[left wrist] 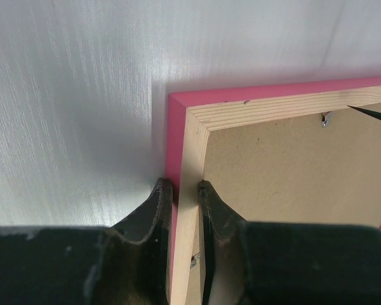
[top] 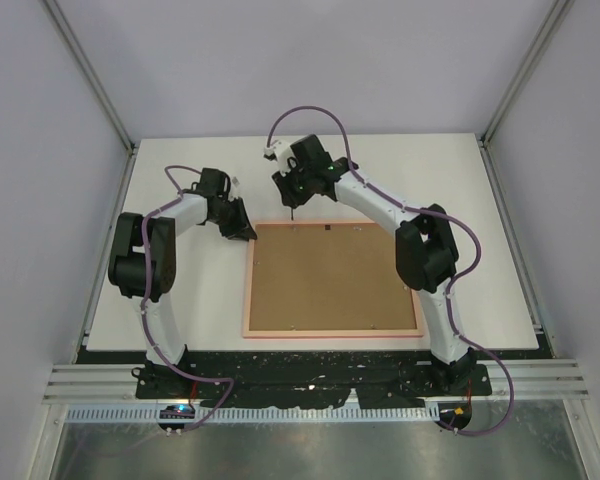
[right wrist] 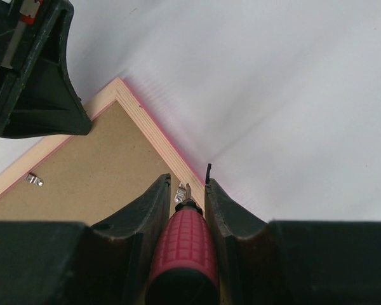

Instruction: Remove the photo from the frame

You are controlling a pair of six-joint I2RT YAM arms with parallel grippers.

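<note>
Face down on the table lies the photo frame (top: pixel 249 290), pale wood with pink outer sides, its brown backing board (top: pixel 330 280) showing; the photo itself is hidden. My left gripper is shut on the frame's left side, near the far left corner, one finger on either side of the wood. Over the far side, my right gripper is shut on a screwdriver with a red and black handle (right wrist: pixel 185 244). The screwdriver's shaft (top: pixel 292 213) points down beside a small metal clip (right wrist: pixel 181 192); whether it touches the clip I cannot tell.
Another metal clip (right wrist: pixel 33 180) sits on the frame's left side, and a dark piece (top: pixel 327 227) lies at its far edge. White table (top: pixel 170 300) is bare left of the frame and beyond it. Both arms reach in close together at the far side.
</note>
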